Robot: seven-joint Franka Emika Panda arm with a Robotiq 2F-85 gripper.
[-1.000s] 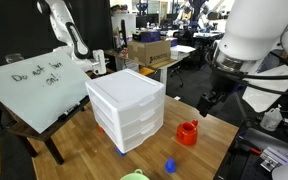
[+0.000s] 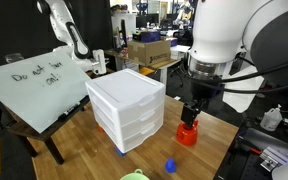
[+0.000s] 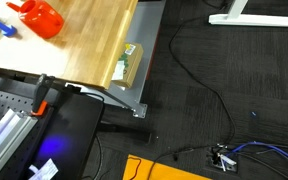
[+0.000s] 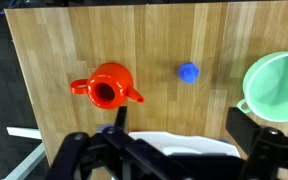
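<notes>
My gripper is open above the table, its two dark fingers wide apart with nothing between them. A red pot-like vessel (image 4: 108, 86), with a handle on one side and a short spout on the other, stands upright on the wooden table. In the wrist view it lies up and left of the fingers, apart from them. A small blue object (image 4: 188, 73) rests between it and a light green mug (image 4: 277, 88). In exterior view 1 the gripper hangs above the red vessel (image 2: 187, 134), partly hidden by the arm's white body.
A white drawer unit (image 2: 126, 110) stands on the table (image 2: 199, 155), its edge showing low in the wrist view. A large white panel (image 2: 34, 90) leans at the left. Bare wood surrounds the blue object. In exterior view 2, a small box (image 3: 127, 65) sits by the table edge.
In exterior view 1 the arm and open gripper have moved left, over the red vessel. The objects on the table have not moved.
</notes>
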